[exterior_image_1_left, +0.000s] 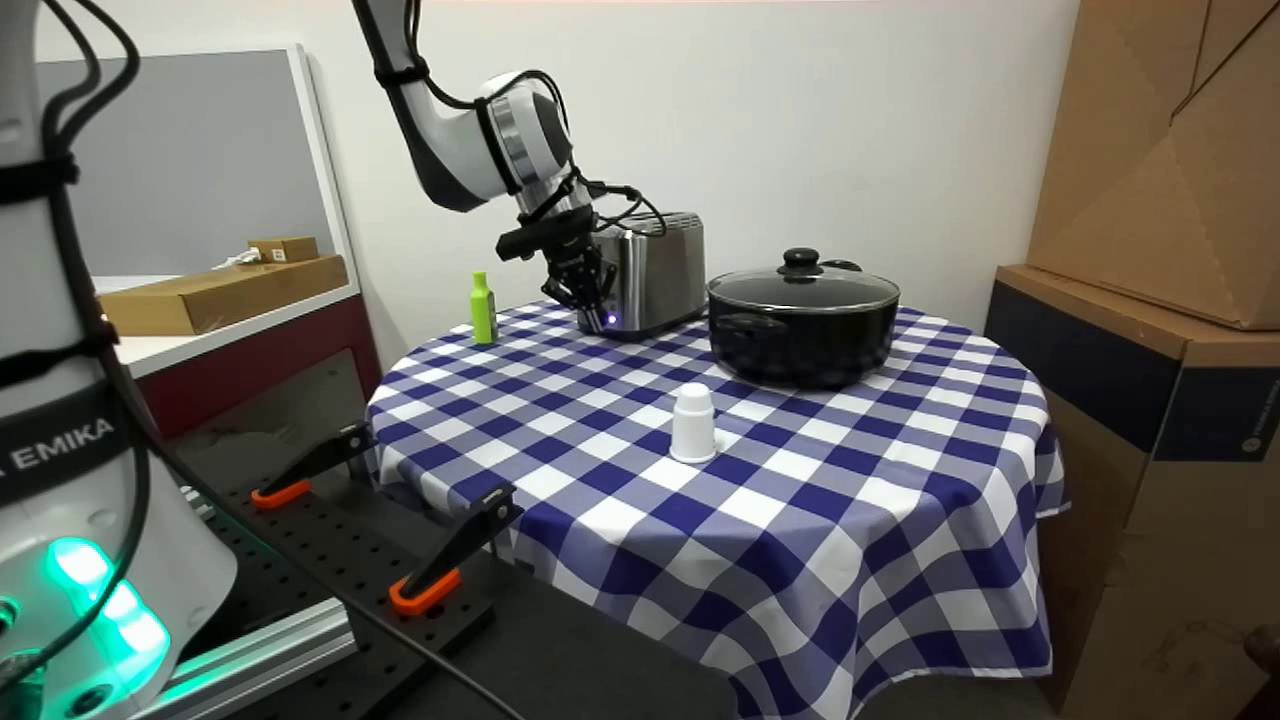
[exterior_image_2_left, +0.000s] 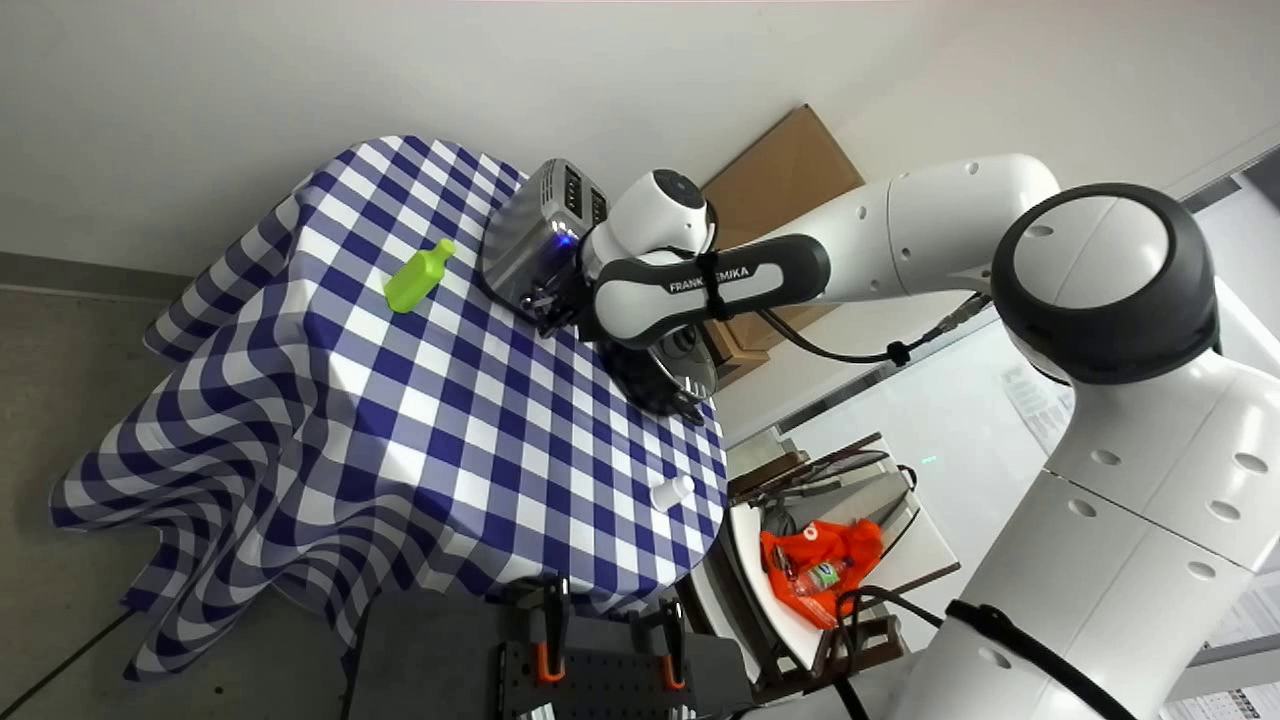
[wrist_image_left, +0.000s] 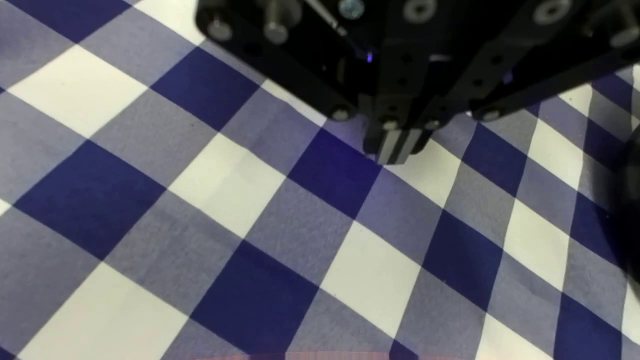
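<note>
A silver toaster (exterior_image_1_left: 662, 266) stands at the back of the checkered table, a small purple-blue light glowing low on its front face. Right in front of that face, in exterior view 1, my gripper (exterior_image_1_left: 594, 326) points down, its tips low near the cloth. In the wrist view the gripper is shut, its two fingertips together and nothing seen between them. Below them only the checkered tablecloth (wrist_image_left: 228, 183) shows. From exterior view 2 the toaster (exterior_image_2_left: 528, 240) is partly covered by my arm, and whether the fingers touch it I cannot tell.
A black lidded pot (exterior_image_1_left: 804, 318) stands right of the toaster. Left of it is a green bottle (exterior_image_1_left: 482, 310); nearer the front stands a stack of white cups (exterior_image_1_left: 693, 424). Two clamps (exterior_image_1_left: 456, 546) sit by the table's near left edge. The cloth's front right is clear.
</note>
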